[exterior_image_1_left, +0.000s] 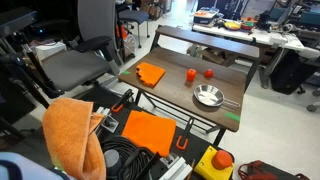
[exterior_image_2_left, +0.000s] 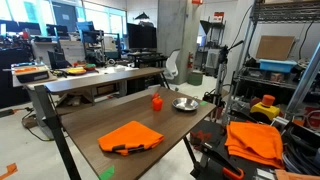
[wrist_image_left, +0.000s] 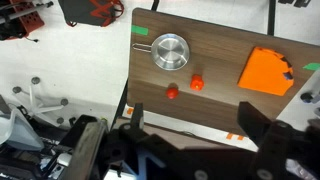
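A silver pan (wrist_image_left: 170, 52) with a handle rests on the brown wooden table (exterior_image_1_left: 165, 92), at the upper left of the wrist view. A larger red-orange round object (wrist_image_left: 197, 82) and a smaller red one (wrist_image_left: 172, 93) lie close to it, apart from each other. An orange cloth (wrist_image_left: 265, 72) is spread flat at the table's other end; a small dark item touches its edge. My gripper hangs above the table with its dark fingers wide apart. Nothing shows between them, and they touch none of these objects.
Another orange cloth (exterior_image_1_left: 75, 135) drapes over equipment at the near left of the first exterior view. A further orange surface (exterior_image_1_left: 150, 130) lies near cables beside the table. An office chair (exterior_image_1_left: 85, 55) stands by the table. Bare wood remains between the cloth and pan.
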